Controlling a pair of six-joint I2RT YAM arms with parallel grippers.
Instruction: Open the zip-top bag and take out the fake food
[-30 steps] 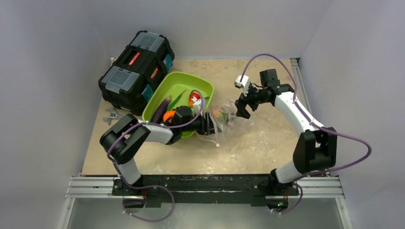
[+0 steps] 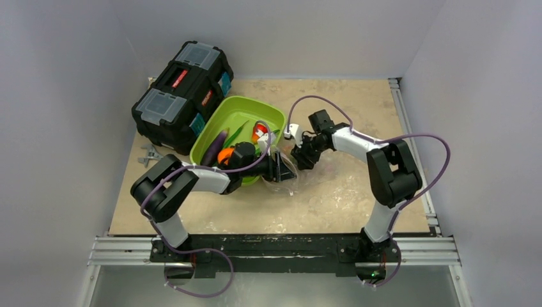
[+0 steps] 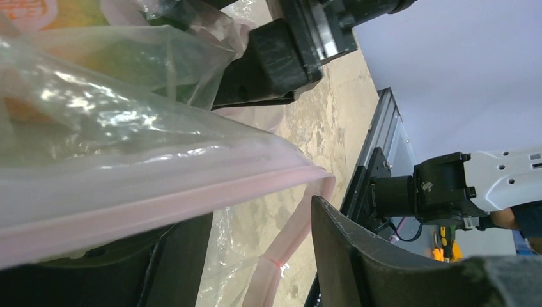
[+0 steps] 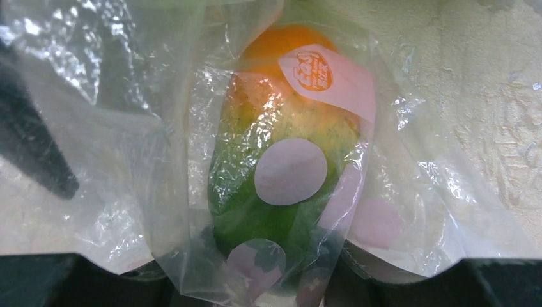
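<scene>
A clear zip top bag [image 2: 287,182] lies between the grippers, holding a green-orange fake fruit [image 4: 281,173] with pink labels. My right gripper [image 2: 303,160] is shut on the bag and the fruit from outside, as the right wrist view shows. My left gripper [image 2: 279,167] stands part open at the bag's mouth, its pink zip strip [image 3: 268,185] running above and between the fingers; whether it grips any film is unclear.
A green bin [image 2: 217,118] with an eggplant, orange and red items and leaves sits behind the left arm. A black toolbox [image 2: 182,96] stands at back left. The front and back right of the table are clear.
My right gripper has moved left and down from the right onto the bag and the fruit, and shut on them. The left gripper has stayed nearly in place.
</scene>
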